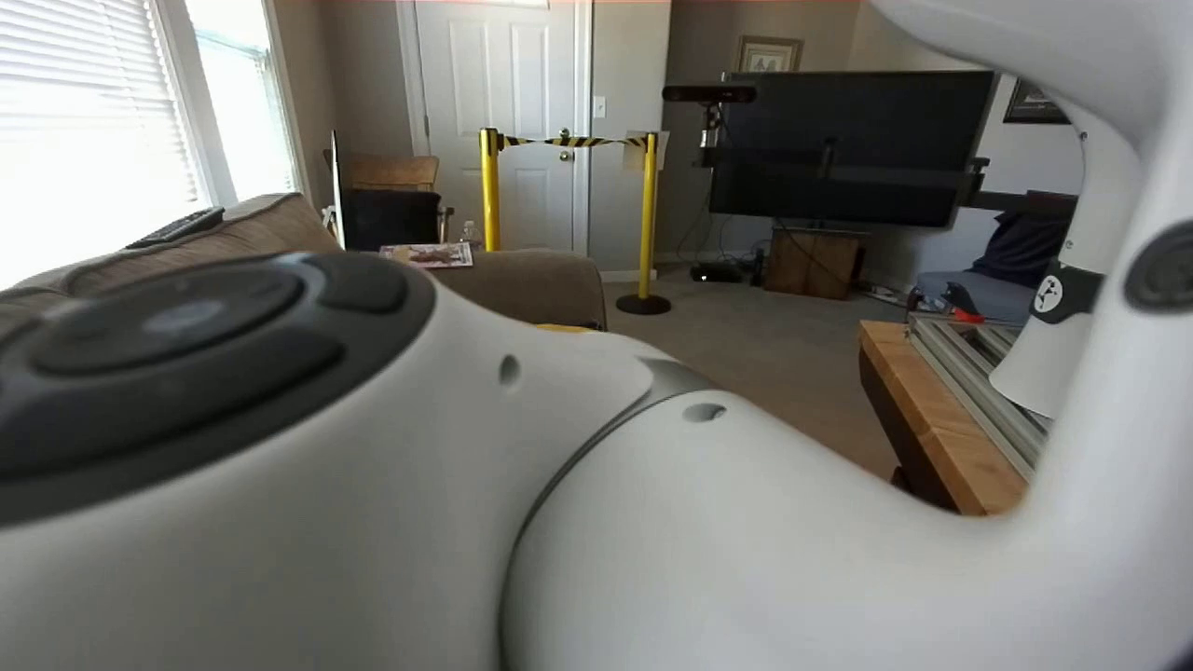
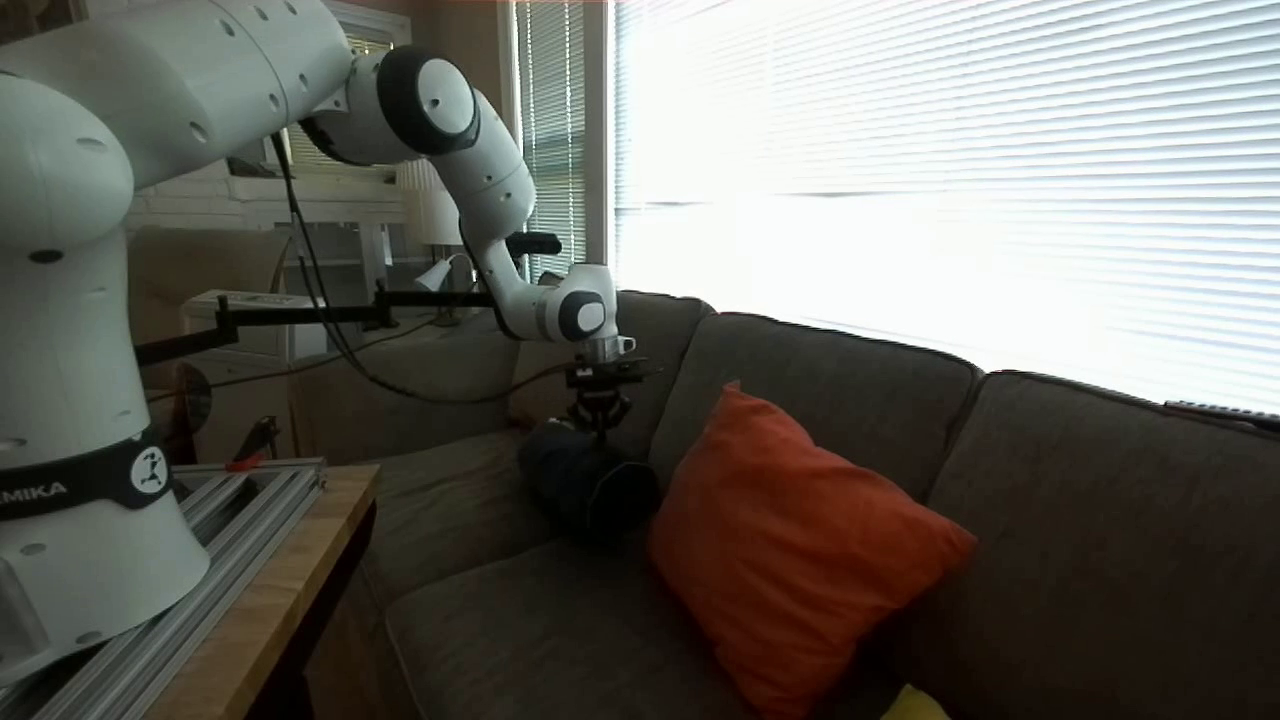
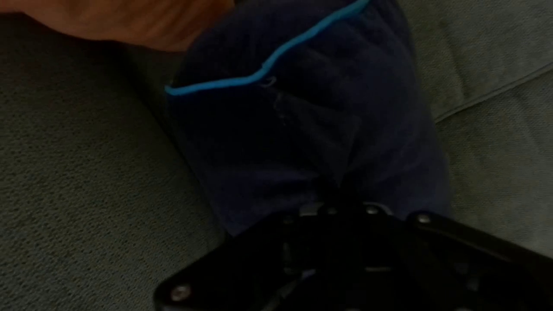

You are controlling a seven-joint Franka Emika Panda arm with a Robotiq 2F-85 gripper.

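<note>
A dark blue pillow with a light blue edge trim fills the middle of the wrist view. In exterior view 2 the same dark pillow rests on the sofa, left of the orange pillow. My gripper points down onto it from above. Creases in the blue fabric run together at the gripper, which is shut on a pinch of that cloth. The fingertips themselves are dark and hard to make out. A yellow corner shows at the bottom of exterior view 2.
The grey-brown sofa has its backrest close behind the pillows. A wooden bench carries the arm's base at the left. The seat in front of the blue pillow is clear. My arm blocks most of exterior view 1.
</note>
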